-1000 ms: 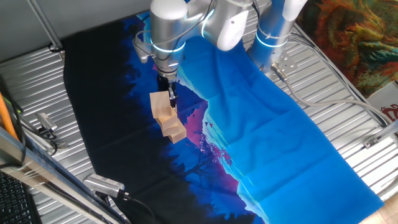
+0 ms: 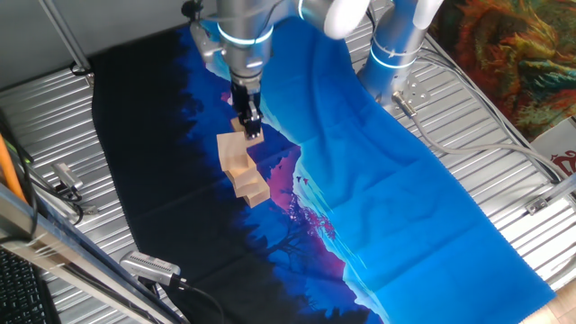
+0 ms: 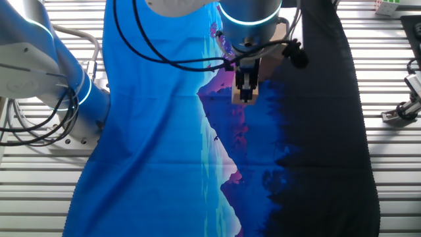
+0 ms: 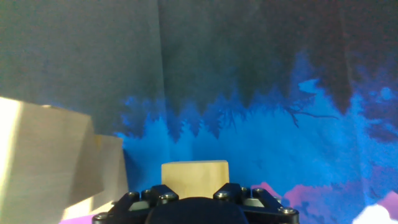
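Observation:
My gripper (image 2: 252, 132) is shut on a light wooden block (image 4: 196, 177), which shows between its two fingers at the bottom of the wrist view. In exterior view 2 the same block (image 3: 243, 97) lies under the fingertips, over the purple and dark blue band of the cloth. Right beside it stands a group of wooden blocks (image 2: 238, 162), set in a stepped row; the wrist view has them at the left (image 4: 53, 158). How high the held block is above the cloth is hard to tell.
A blue, purple and black printed cloth (image 2: 396, 193) with soft folds covers the slatted metal table (image 3: 39, 191). A small camera device (image 2: 150, 267) stands by the cloth's near left edge. Most of the cloth is bare.
Gripper and block have shifted up and slightly right in exterior view 1, toward the far side. More of the held block now shows beside the standing blocks, which have stayed put.

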